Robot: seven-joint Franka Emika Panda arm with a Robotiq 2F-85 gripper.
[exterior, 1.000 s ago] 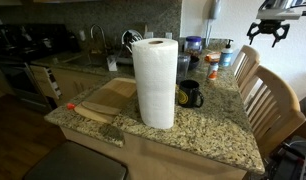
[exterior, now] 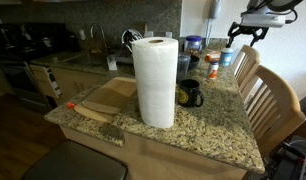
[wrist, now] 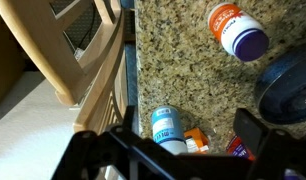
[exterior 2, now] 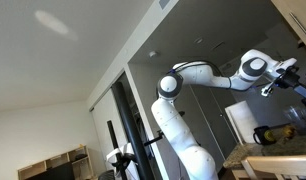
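In exterior view 1 my gripper [exterior: 244,41] hangs above the far right of the counter, fingers down and spread apart. Its left finger overlaps the top of a blue-and-white bottle [exterior: 226,57]; contact cannot be told from here. From the wrist, the open gripper shows nothing held. That bottle [wrist: 167,128] appears between the two dark fingers, nearer the left one. An orange-and-white container with a purple lid [wrist: 240,31] stands farther up the wrist view.
A paper towel roll [exterior: 155,82] stands at the counter's front, beside a black mug [exterior: 189,93]. Wooden chairs [exterior: 276,92] line the right edge. Purple-lidded jars [exterior: 193,44] stand at the back. A dark bowl-like item [wrist: 286,86] sits right in the wrist view.
My gripper has moved left and slightly down, from over the chairs to above the blue-and-white bottle. The counter items stay where they were.
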